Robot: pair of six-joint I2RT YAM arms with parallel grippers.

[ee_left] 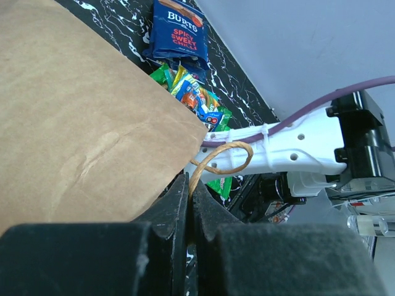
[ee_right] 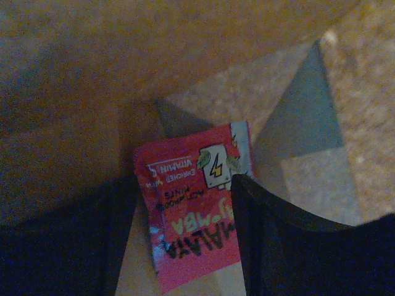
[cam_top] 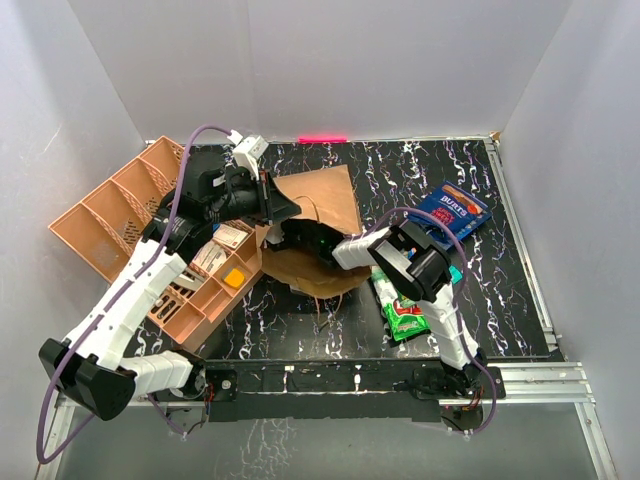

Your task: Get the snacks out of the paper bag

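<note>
The brown paper bag [cam_top: 322, 191] lies opened in the middle of the top view. My left gripper is shut at its upper edge, with the twisted paper handle [ee_left: 229, 147] at its fingertips. My right gripper [cam_top: 290, 235] reaches inside the bag, mostly hidden from above. In the right wrist view a pink mints packet [ee_right: 191, 209] lies inside the bag [ee_right: 160, 49], between and beyond the part-open fingers of the right gripper.
A blue Burts packet [cam_top: 450, 210] and several green snack packets [cam_top: 405, 320] lie on the marble surface to the right. An orange compartment tray [cam_top: 110, 210] stands at the left. Grey walls enclose the sides and back.
</note>
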